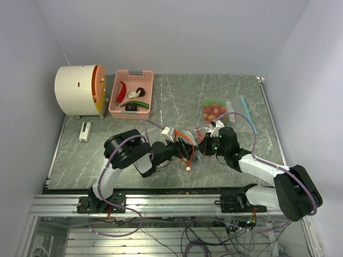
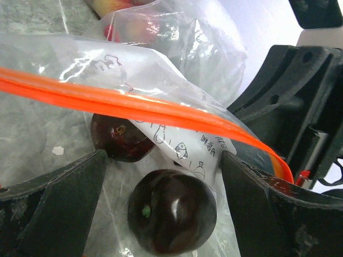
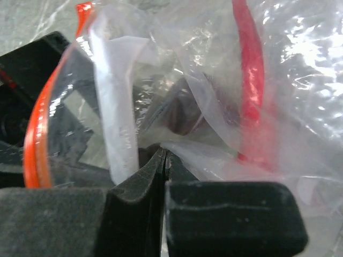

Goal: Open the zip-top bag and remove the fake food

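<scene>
The clear zip bag lies at the table's middle, its orange zip (image 1: 191,143) spread into a loop. My left gripper (image 1: 186,149) is at that loop, fingers open. In the left wrist view the orange band (image 2: 128,107) crosses ahead of the fingers (image 2: 48,214), and two dark round foods (image 2: 171,212) show beyond and between them. My right gripper (image 1: 203,146) is shut against the bag's right side. Its closed fingertips (image 3: 158,166) meet loose clear film in the right wrist view; whether any film is pinched cannot be told. A long red food (image 3: 252,80) shows through plastic.
At the back left a pink basket (image 1: 114,101) holds several toy vegetables, beside a white drum (image 1: 75,91). A bag of red fruit (image 1: 214,111) with a blue zip (image 1: 248,114) lies behind my right arm. The table's left front is clear.
</scene>
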